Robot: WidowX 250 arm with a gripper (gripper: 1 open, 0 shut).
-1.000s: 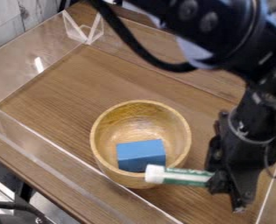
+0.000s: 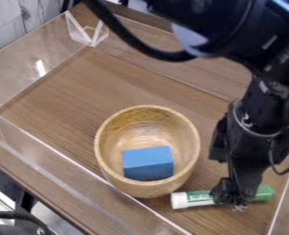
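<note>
A wooden bowl (image 2: 144, 128) sits in the lower middle with a blue block (image 2: 148, 163) inside it. A green and white tube (image 2: 194, 199) lies on the table just below and right of the bowl. My gripper (image 2: 232, 195) is low over the tube at the right, its fingertips around the tube's middle; the dark body hides much of it.
The wooden table (image 2: 85, 92) is clear behind and left of the bowl. Clear plastic walls edge it on the left and front.
The tube was raised at the bowl's right rim in my gripper; it now lies lower, on the table outside the bowl. My gripper has moved slightly to the left. Its fingers have opened and dropped the tube beside the bowl.
</note>
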